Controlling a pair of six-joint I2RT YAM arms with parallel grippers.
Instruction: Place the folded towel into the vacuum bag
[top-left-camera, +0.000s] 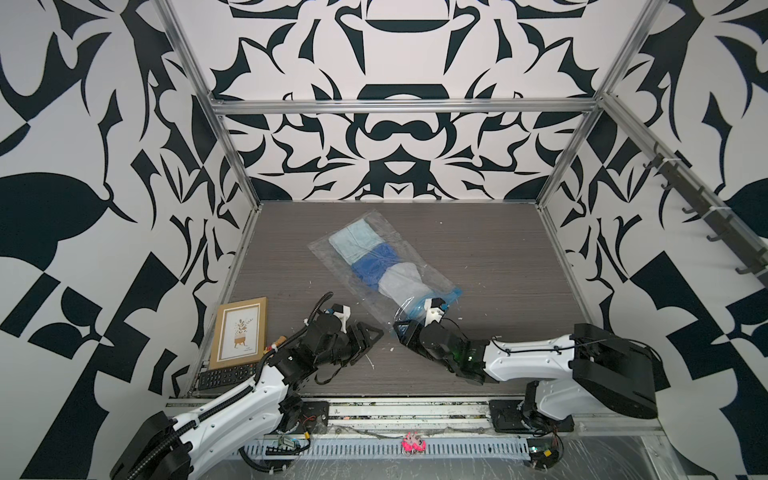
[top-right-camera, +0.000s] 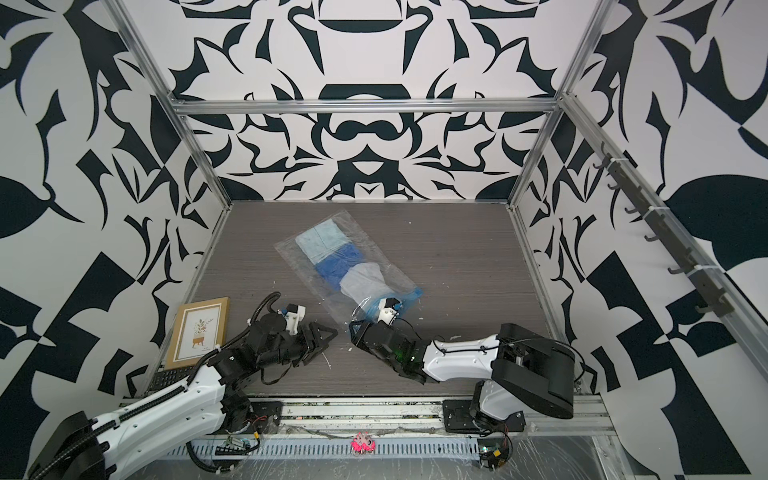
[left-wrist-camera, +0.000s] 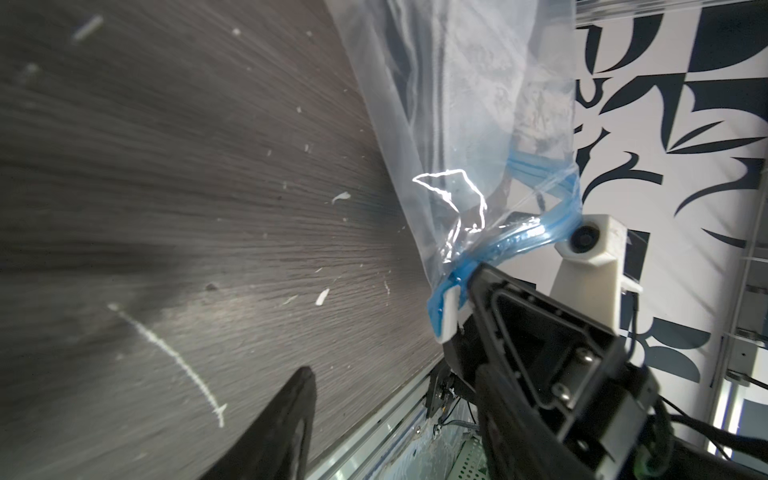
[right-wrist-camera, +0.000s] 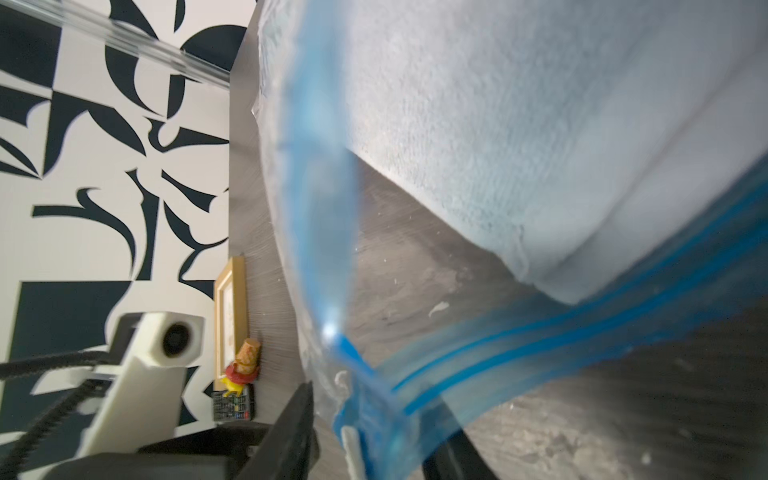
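The clear vacuum bag lies diagonally across the table, its blue-edged mouth facing the arms. Inside it show a light blue towel, a dark blue towel and a whitish towel; in the right wrist view the whitish towel sits behind the blue seal strip. My right gripper is at the mouth, its fingers apart with the bag's blue rim between them. To the left, my left gripper stands open and empty, clear of the bag.
At the front left are a framed picture, a black keyboard and a small toy. The table's right side and back right are clear.
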